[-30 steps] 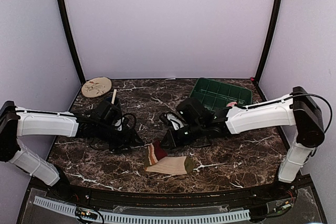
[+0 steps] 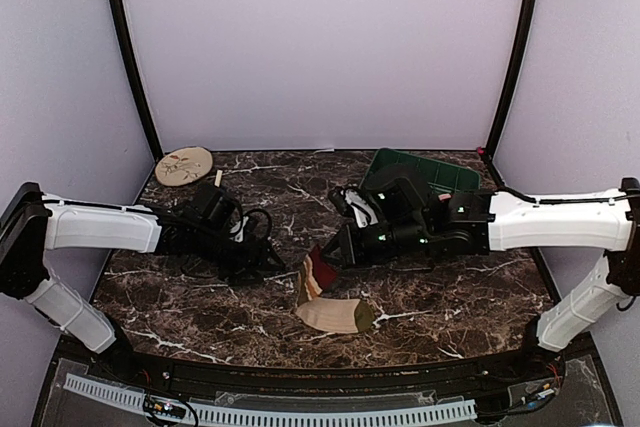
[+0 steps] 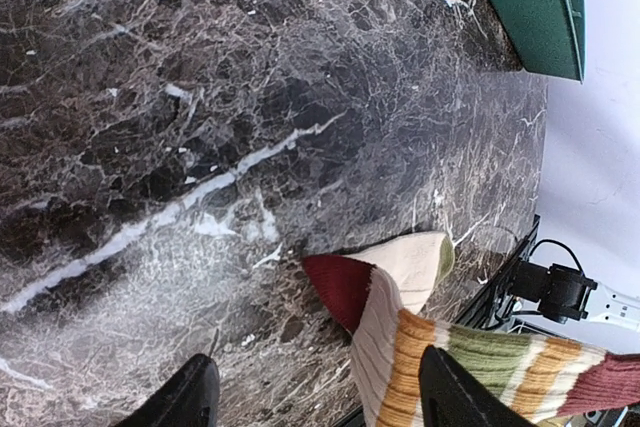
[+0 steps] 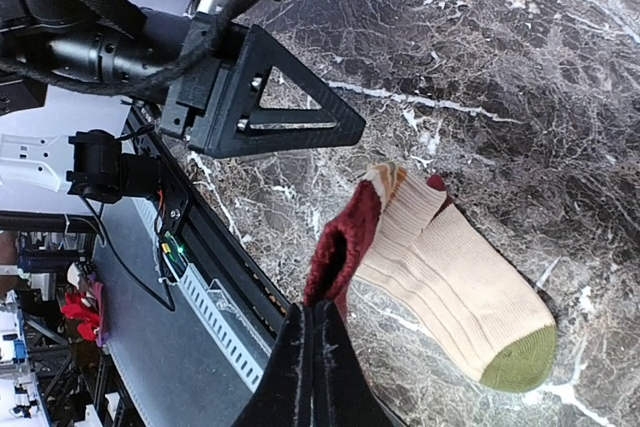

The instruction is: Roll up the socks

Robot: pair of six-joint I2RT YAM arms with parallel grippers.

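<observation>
A striped sock lies low in the middle of the table, its cream part point(image 2: 328, 315) flat and the olive toe point(image 4: 520, 359) pointing right. Its striped, dark red end point(image 2: 319, 271) is raised off the table. That dark red cloth point(image 4: 343, 242) runs to the fingertips of my right gripper, which is shut on it. Left of the sock, my left gripper stands open, apart from the cloth. In the left wrist view the striped cloth point(image 3: 535, 365) stretches past the right finger. Whether a second sock lies underneath I cannot tell.
A green bin point(image 2: 440, 169) stands at the back right, with something pink inside. At the back left are a round embroidered piece point(image 2: 184, 166) and a dark cup with a stick point(image 2: 218, 178). The front left of the marbled table is bare.
My right gripper has moved right, and the dark red end of the sock has shifted right and up with it. The left gripper has edged slightly right and back.
</observation>
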